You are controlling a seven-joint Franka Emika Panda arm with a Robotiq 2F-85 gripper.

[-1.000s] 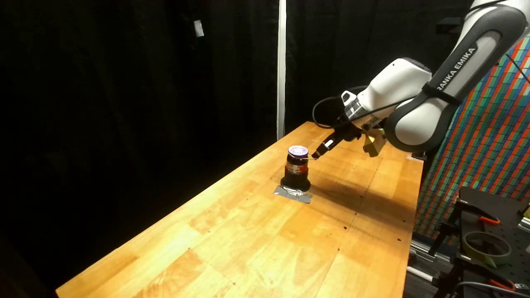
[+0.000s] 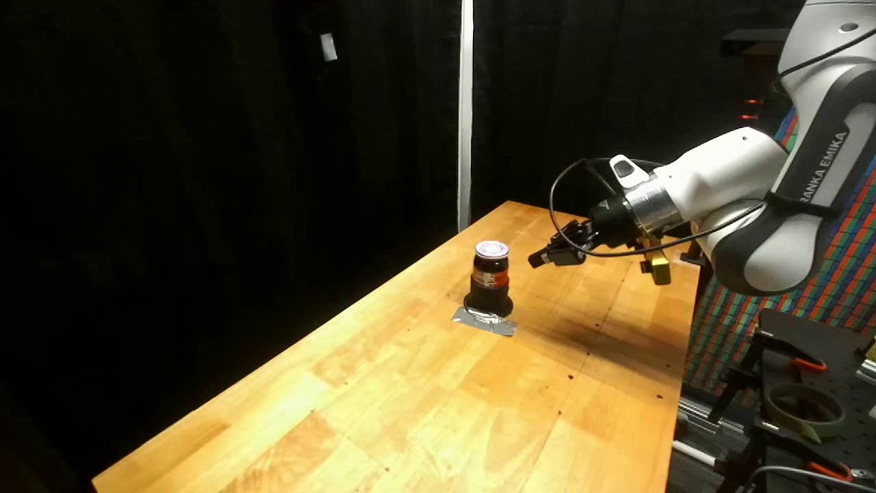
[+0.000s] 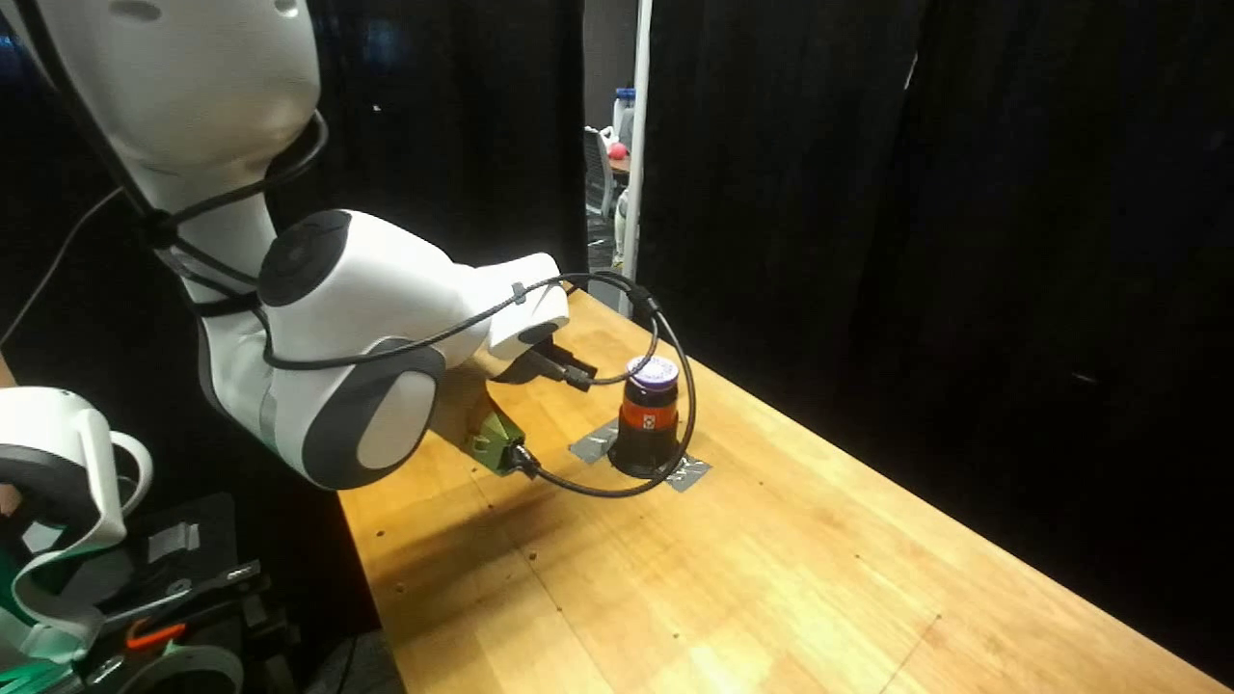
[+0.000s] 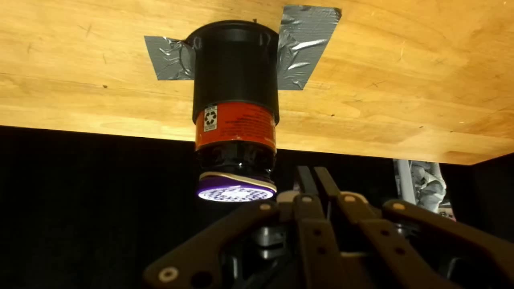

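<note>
A dark jar (image 2: 490,279) with an orange-red label and a purple-rimmed, white-patterned lid (image 4: 236,193) stands in a black holder (image 4: 236,67) taped to the table. Around the jar, just beneath the lid, runs a tan rubber band (image 4: 224,176), sitting slightly aslant. To one side of the jar and apart from it is my gripper, its fingers close together with a narrow gap and nothing seen between them. The wrist view shows the jar upside down. In exterior view 2 the arm hides most of the gripper.
Grey tape (image 4: 306,48) flanks the holder on the wooden table (image 2: 394,394). The tabletop near the camera in exterior view 1 is clear. A black cable (image 3: 690,405) loops from the arm and crosses in front of the jar in exterior view 2.
A second ago the band was stretched from the jar to my gripper; now it lies against the jar. My gripper has drawn back from the jar, to the right in exterior view 1.
</note>
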